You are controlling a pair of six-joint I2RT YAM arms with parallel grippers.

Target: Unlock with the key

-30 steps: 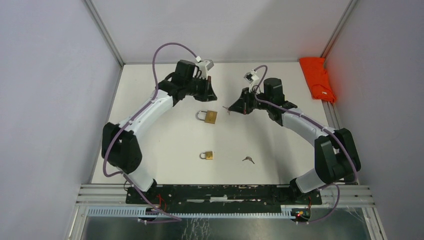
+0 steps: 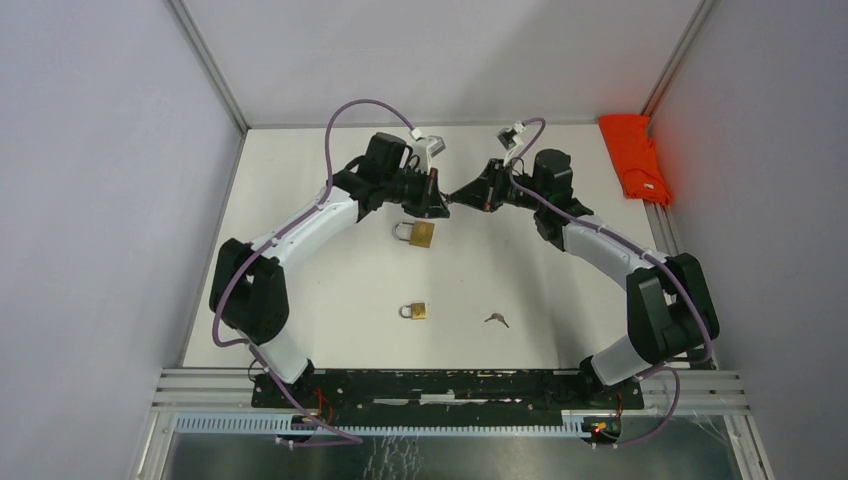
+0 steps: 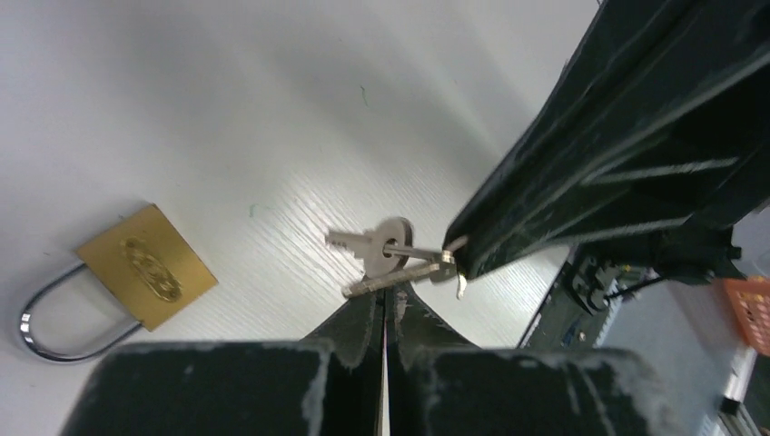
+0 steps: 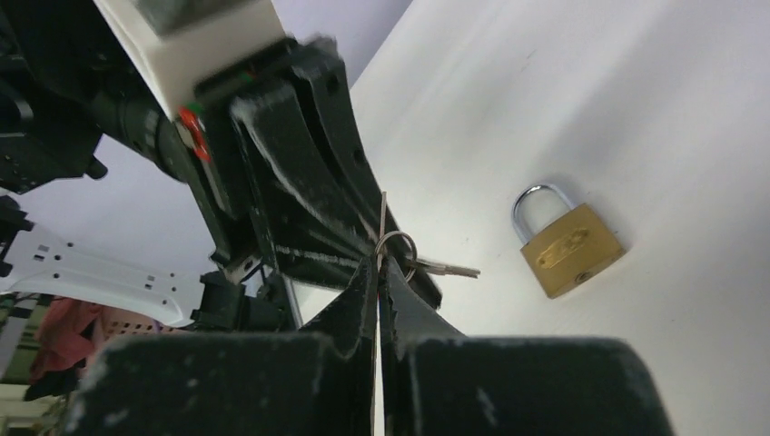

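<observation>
A small bunch of silver keys on a ring hangs at the tips of my right gripper, which is shut on it. The ring and a key blade stick out there in the right wrist view. Right up against the bunch, my left gripper is shut; a key crosses its tips, but whether it is pinched cannot be told. The large brass padlock lies on the table beneath the grippers, its shackle seated in the body. No key shows in it.
A smaller brass padlock and another set of keys lie nearer the front of the white table. An orange cloth is at the back right. The table between these things is clear.
My left gripper has come down and to the right, up to the keys. The right gripper, still with the keys, has shifted slightly up in the view. Padlocks have stayed put.
</observation>
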